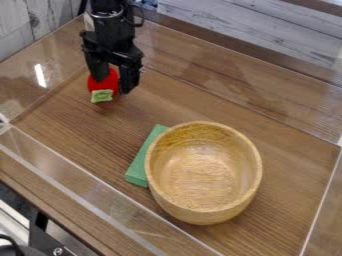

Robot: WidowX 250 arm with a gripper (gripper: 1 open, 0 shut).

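Note:
My gripper point(112, 62), black and open, hangs at the upper left just over a red object point(100, 80) with a light green part at its bottom, partly hidden by the fingers. Whether the fingers touch it is hard to tell. A wide yellow-tan bowl point(205, 172) sits at the lower right, with a flat green object point(142, 158) lying beside its left side.
The wooden table point(254, 80) is otherwise clear in the middle and at the right. A pale edge runs along the left and lower left of the table, with dark space beyond at the bottom left.

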